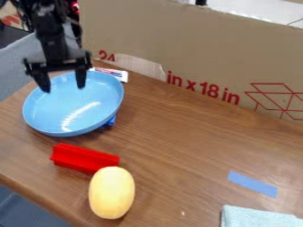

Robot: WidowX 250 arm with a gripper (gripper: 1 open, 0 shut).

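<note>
The black gripper (62,82) hangs open over the left rear of a light blue plate (83,112), its dark fingers pointing down, with nothing seen held between them. The plate rests on the wooden table at the left, with a small blue object partly visible under or behind its right side. In front of the plate lie a long red block (83,158) and a yellow oval object (112,191).
A large cardboard sheet (201,53) walls off the back. A strip of blue tape (252,184) and a pale blue cloth (258,219) are at the right front. The middle and right of the wooden table (190,151) are otherwise clear.
</note>
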